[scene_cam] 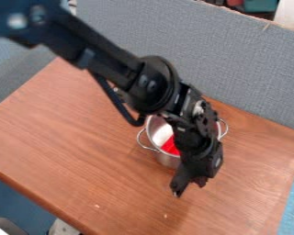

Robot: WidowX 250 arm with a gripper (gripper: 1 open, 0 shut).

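Observation:
My black gripper (187,184) points down over the table just in front of a steel pot (161,156) with two wire handles, hiding much of it. The gripper appears shut, with nothing visible between its fingers. A red object (169,145) lies inside the pot, partly hidden by my arm.
The wooden table (76,156) is clear to the left and front. A grey padded wall (223,64) runs along the back. A light blue strip (290,207) lies at the right front.

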